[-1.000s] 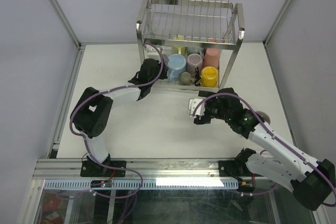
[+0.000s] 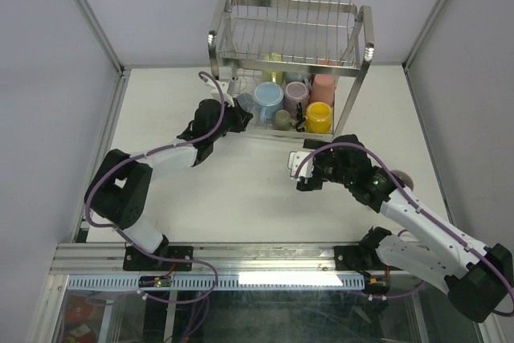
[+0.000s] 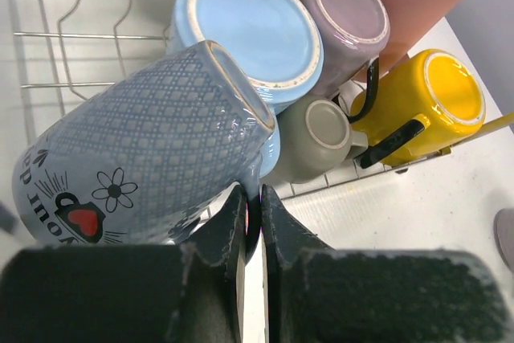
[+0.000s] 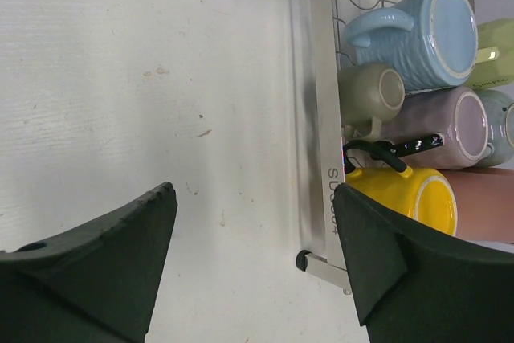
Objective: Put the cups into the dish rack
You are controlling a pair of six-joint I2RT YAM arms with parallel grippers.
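Shut on the handle of a grey-blue cup with a flower and heart print (image 3: 140, 154), my left gripper holds it tilted at the front left of the dish rack (image 2: 277, 133). The held cup's base edge lies against or right beside the light blue cup (image 3: 253, 26); I cannot tell if they touch. On the rack's lower level also sit a mauve cup (image 3: 345, 10), a small grey-green cup (image 3: 317, 136), a yellow cup (image 3: 434, 98), and a pink cup (image 2: 323, 88). My right gripper is open and empty, in front of the rack's right side.
The rack's upper tier (image 2: 293, 26) is empty and overhangs the cups. A green cup (image 2: 274, 70) stands at the back. Behind the right arm, a dark round object (image 2: 401, 178) is partly hidden. Bare table (image 2: 233, 198) lies before the rack.
My left gripper moved left and toward the front, the grey-blue cup with it. The right arm and the other cups show no clear movement.
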